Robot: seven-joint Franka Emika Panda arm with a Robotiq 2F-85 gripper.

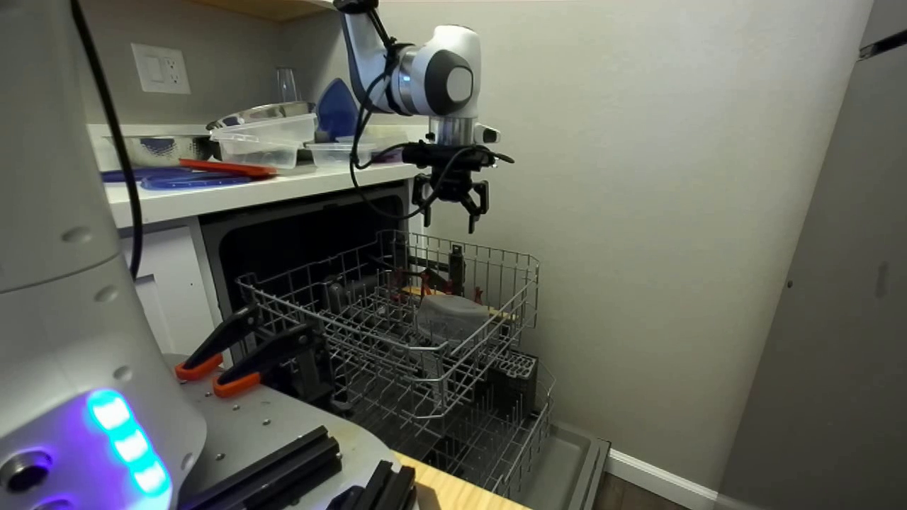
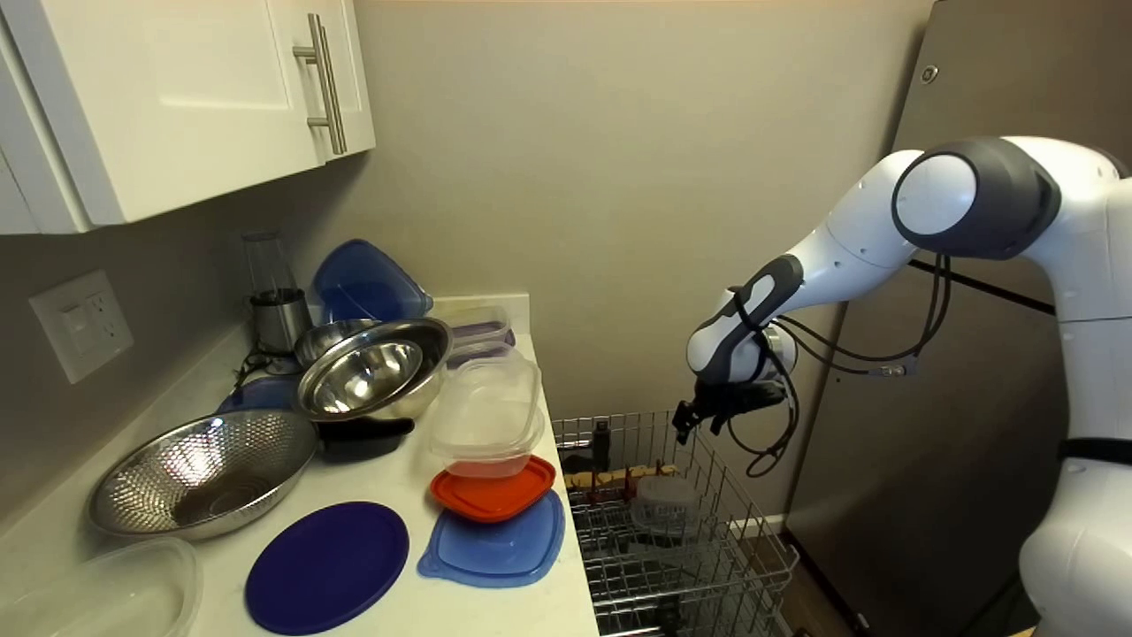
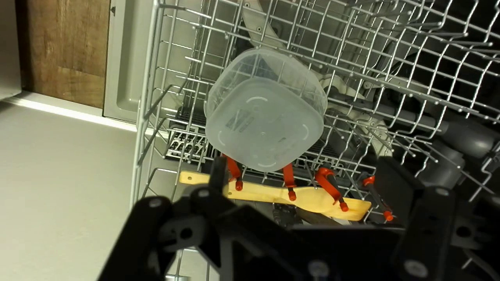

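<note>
Above the pulled-out upper dishwasher rack (image 1: pixel 506 252) hangs my gripper (image 1: pixel 448 222), open, its fingers well apart and nothing between them. In the wrist view the two dark fingertips stand at either side, over a wooden spatula (image 3: pixel 307 199) lying across the rack. A translucent plastic container (image 3: pixel 265 124) rests upside down in the rack beside the spatula. Several red-tipped clips (image 3: pixel 330 185) stand along the spatula. In exterior view 2 the gripper (image 2: pixel 695 426) is over the rack's far side, apart from the container (image 2: pixel 666 499).
The counter left of the rack carries metal bowls (image 2: pixel 371 372), a colander (image 2: pixel 207 472), clear containers (image 2: pixel 488 403), and red (image 2: pixel 493 488) and blue lids (image 2: pixel 499 541). The back wall is close behind the rack. A lower rack (image 1: pixel 510 442) is also pulled out.
</note>
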